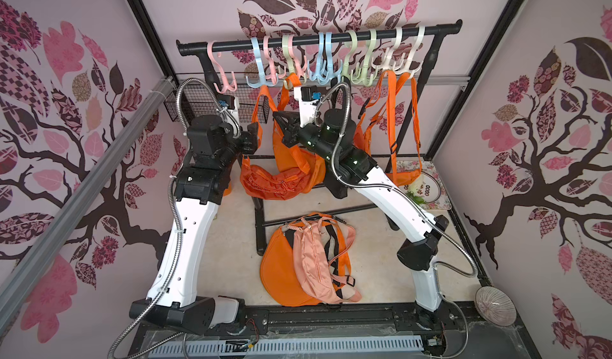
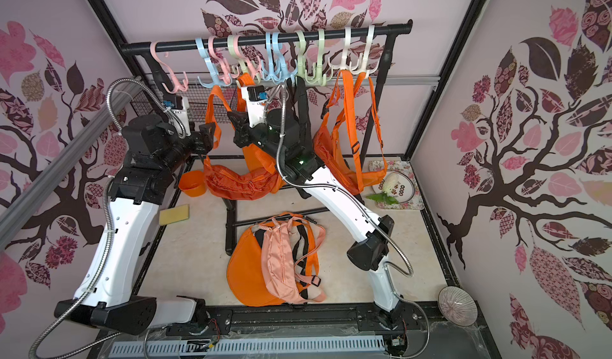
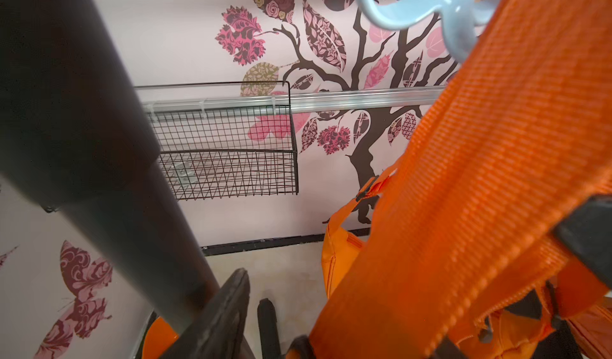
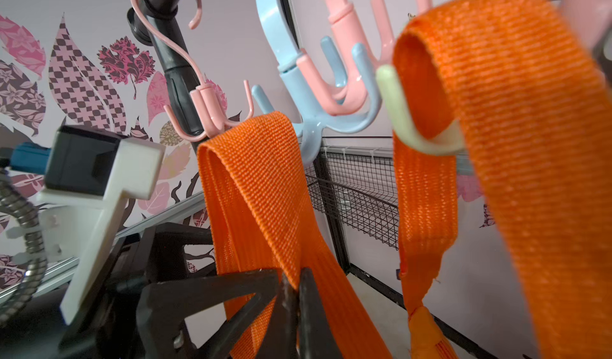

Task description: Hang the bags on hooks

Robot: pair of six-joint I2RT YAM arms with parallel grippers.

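An orange bag (image 1: 274, 179) hangs below the rack. Its strap (image 4: 255, 148) rises to a fold in front of the light-blue hook (image 4: 312, 120), not over a prong. My right gripper is shut on the strap, its edge pinched between the fingertips. Left of the strap, my left gripper stands open; one finger (image 3: 220, 314) is clear of the orange webbing and the other is close beside it. In the top left view, the left gripper is just below and left of the fold.
A black rail (image 1: 357, 37) carries several coloured hooks. Another orange bag (image 1: 404, 136) hangs on the right. Orange and pink bags (image 1: 280, 269) lie on the floor. A rack post (image 3: 146, 187) stands close by the left gripper; a wire basket (image 3: 229, 155) is behind.
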